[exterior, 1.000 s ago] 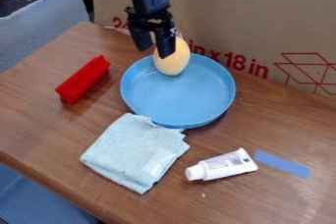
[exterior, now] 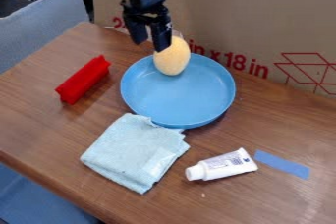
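Note:
A black gripper (exterior: 149, 38) hangs at the top centre, open, its fingers just above and left of a pale yellow oval object (exterior: 171, 58). That object stands at the back of a blue plate (exterior: 178, 98). A red block (exterior: 83, 79) lies left of the plate. A folded light blue cloth (exterior: 136, 151) lies in front of it, and a white tube (exterior: 221, 166) is at the lower right.
A cardboard sheet (exterior: 276, 31) stands along the back edge of the wooden table (exterior: 289, 130). A blue tape strip (exterior: 282, 165) is beside the tube. Bare table shows at the left and the right of the plate.
The gripper has shifted slightly up and to the left, away from the yellow object. The things on the table have not visibly moved.

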